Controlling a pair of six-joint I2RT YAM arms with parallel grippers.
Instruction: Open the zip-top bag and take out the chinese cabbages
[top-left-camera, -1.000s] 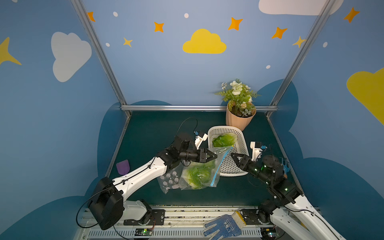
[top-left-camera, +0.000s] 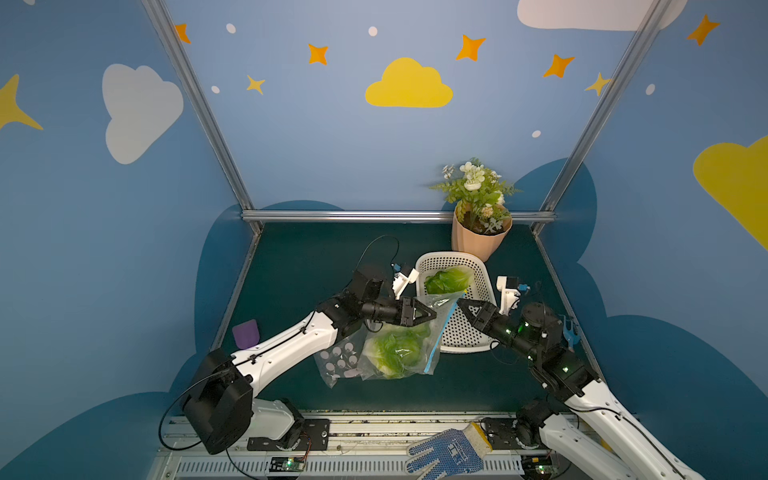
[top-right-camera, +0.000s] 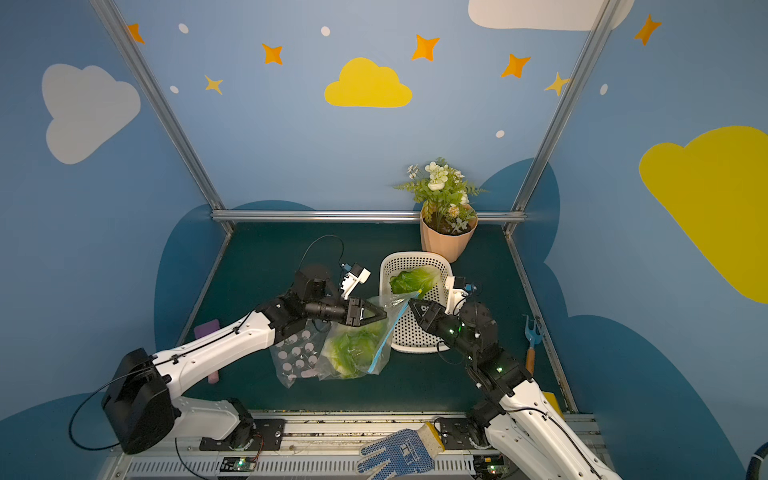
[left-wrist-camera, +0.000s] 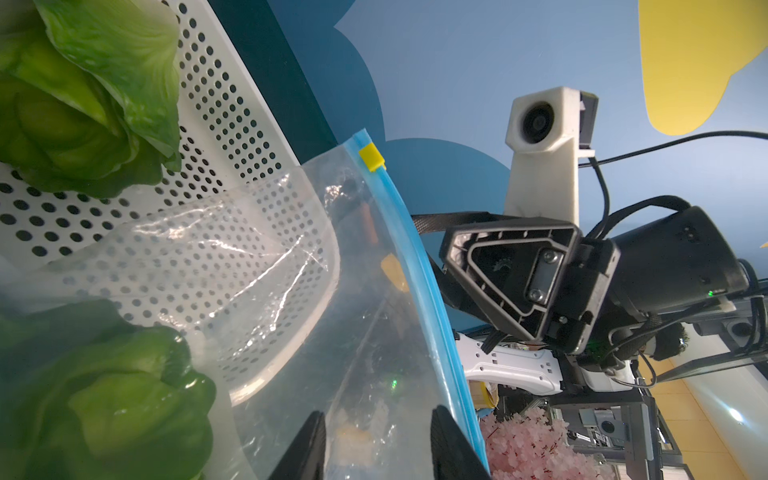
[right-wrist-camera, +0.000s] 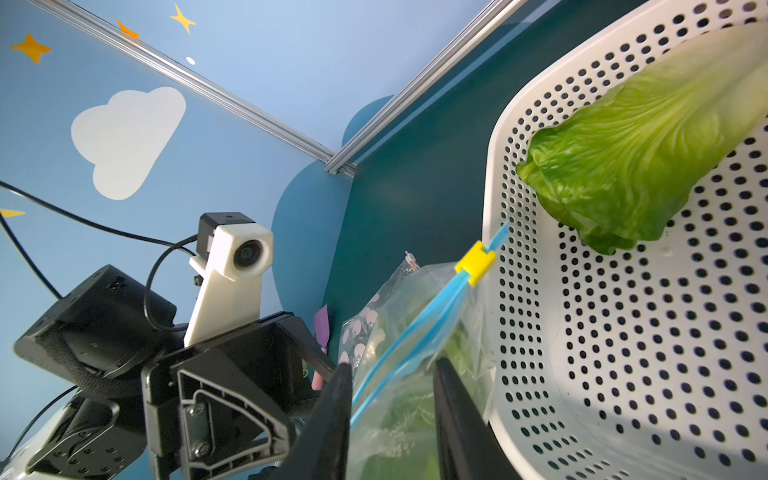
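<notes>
A clear zip top bag with a blue strip (top-left-camera: 436, 349) lies across the table centre, one corner over the white basket. A green cabbage (top-left-camera: 393, 353) is inside it. The bag's yellow slider (right-wrist-camera: 476, 262) sits at the far end of the strip, which seems to part into two lines beside it. My left gripper (top-left-camera: 430, 310) hovers over the bag, its fingers (left-wrist-camera: 308, 452) apart with clear film seen beyond them. On the strip's other side, my right gripper (top-left-camera: 464, 309) faces the bag's corner, fingers (right-wrist-camera: 329, 420) spread and apart from the slider. Another cabbage (right-wrist-camera: 652, 140) rests in the basket.
The perforated white basket (top-left-camera: 485, 345) stands right of the bag, with a flower pot (top-left-camera: 478, 238) behind it. A clear sheet with pale dots (top-left-camera: 339, 361) lies under the left arm. A blue glove (top-left-camera: 445, 454) is at the front edge. Back left table is bare.
My right gripper has moved a little left and back, nearer the bag's corner. The left arm has shifted only slightly. Bag and cabbages look about the same.
</notes>
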